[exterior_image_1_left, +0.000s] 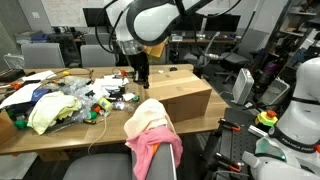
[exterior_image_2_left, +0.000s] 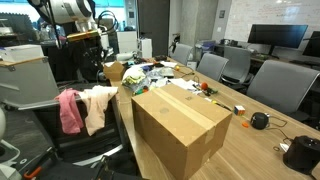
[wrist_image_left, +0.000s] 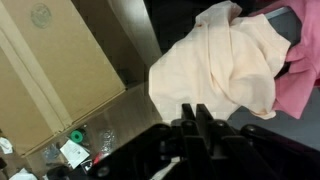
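Note:
A peach cloth (exterior_image_1_left: 148, 116) lies bunched beside a pink cloth (exterior_image_1_left: 150, 150) over the back of a grey chair in front of the table. My gripper (exterior_image_1_left: 142, 84) is above the peach cloth, pointing down. In exterior view 2 the peach cloth (exterior_image_2_left: 97, 103) is below the arm, beside the pink cloth (exterior_image_2_left: 70, 112). From the wrist, dark fingers (wrist_image_left: 188, 122) reach over the peach cloth (wrist_image_left: 215, 65), with some pink cloth (wrist_image_left: 298, 75) to the right. Whether fabric is between the fingertips is hidden.
A large cardboard box (exterior_image_2_left: 182, 125) stands on the table right of the cloths. Clutter with a white and yellow cloth (exterior_image_1_left: 52, 112) covers the table's left. A bare stretch of tabletop (exterior_image_2_left: 245, 150) lies beyond the box.

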